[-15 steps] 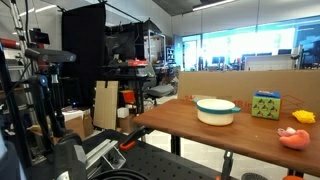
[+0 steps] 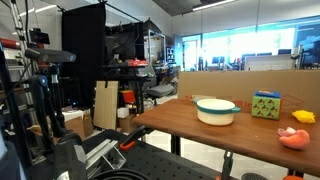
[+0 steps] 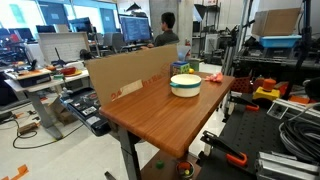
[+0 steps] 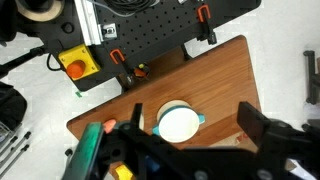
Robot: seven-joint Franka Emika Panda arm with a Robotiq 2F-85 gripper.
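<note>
A white round pot with teal trim (image 2: 216,112) stands on the wooden table (image 2: 180,122) in exterior view 1. From above, the wrist view shows the white pot (image 4: 179,123) with teal handles, below my gripper. The black fingers are spread wide apart, with nothing held between them. Right of the pot in exterior view 1 are a green block with a blue top (image 2: 266,107), a pink lumpy object (image 2: 293,139) and a small yellow object (image 2: 303,117). The gripper is not visible in either exterior view.
A cardboard panel (image 3: 135,78) stands along one long table edge. The table's near end in exterior view 2 is bare. Alongside the table lies a dark mounting surface (image 4: 165,32) with cables, orange-handled clamps and a yellow box with an orange button (image 4: 76,67).
</note>
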